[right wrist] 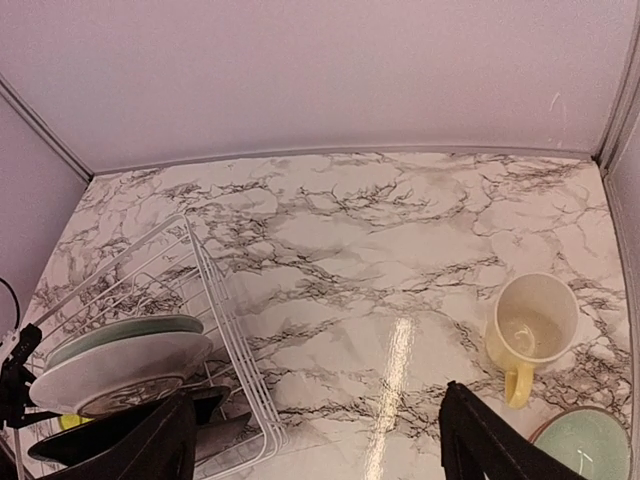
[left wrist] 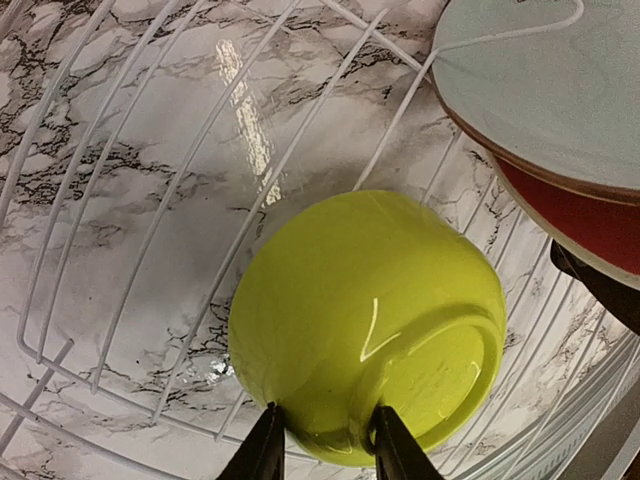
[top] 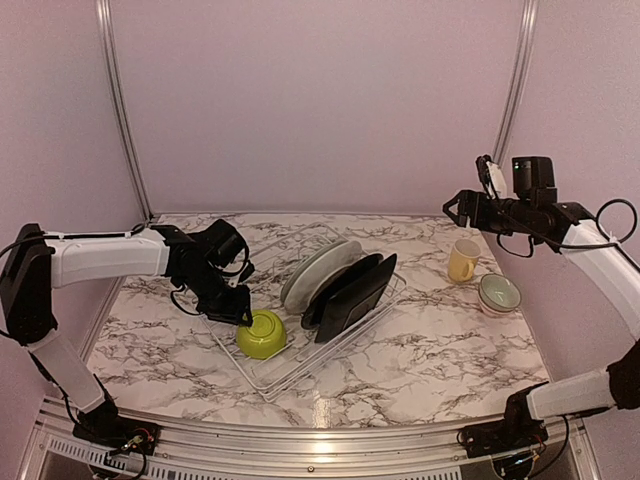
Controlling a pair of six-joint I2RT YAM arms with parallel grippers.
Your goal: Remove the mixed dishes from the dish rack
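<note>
A lime-green bowl point(top: 262, 335) rests upside down and tilted at the near left of the white wire dish rack point(top: 268, 388). My left gripper is over the bowl's edge, its fingers apart, one beside the outer wall and one by the foot ring. I cannot tell whether they press on it. Pale plates point(top: 318, 276) and dark dishes point(top: 357, 300) lean in the rack to its right. My right gripper stands open and empty, high above the right side of the counter.
A cream mug point(right wrist: 535, 320) and stacked small bowls point(top: 499, 293) stand on the right of the marble counter. Between rack and mug the counter point(top: 430, 345) is clear. Walls close off the back and sides.
</note>
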